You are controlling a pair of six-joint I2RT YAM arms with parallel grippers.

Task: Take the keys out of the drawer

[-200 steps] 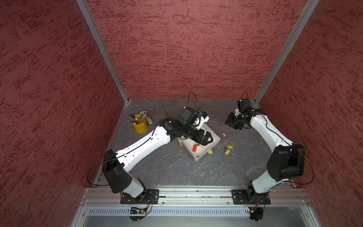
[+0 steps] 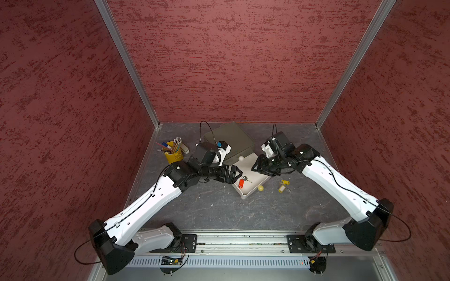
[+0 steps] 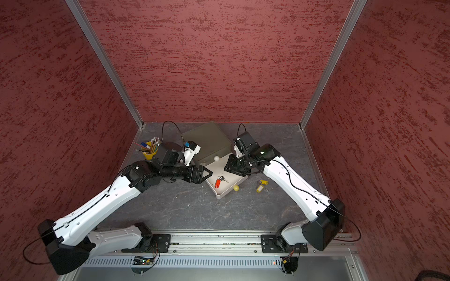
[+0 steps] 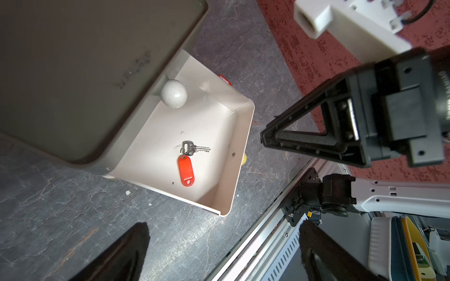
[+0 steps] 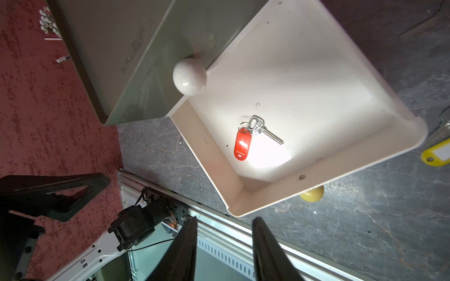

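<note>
Inside the pulled-out white drawer [image 4: 234,164] a silver key [image 4: 189,148] lies flat, joined by a ring to a red tag [image 4: 186,171]. The right wrist view shows the same key [image 5: 256,125] and red tag [image 5: 242,144] on the drawer floor, with nothing over them. My left gripper [image 2: 238,174] is open, beside the drawer's left side, its fingers spread wide and empty. From the right, my right gripper [image 2: 255,166] hovers above the drawer's other side, open and empty. Neither gripper touches the key or tag.
The grey-green cabinet [image 2: 229,138] stands behind the drawer. A white knob [image 5: 189,76] and a yellow knob [image 5: 313,193] are near it. Keys with yellow tags [image 2: 285,182] lie right of the drawer. A yellow pen cup [image 2: 174,155] stands left. The front tabletop is clear.
The left arm has drawn back leftward from above the drawer. The right arm has swung in leftward from the table's right side to over the drawer. The key and red tag have stayed put.
</note>
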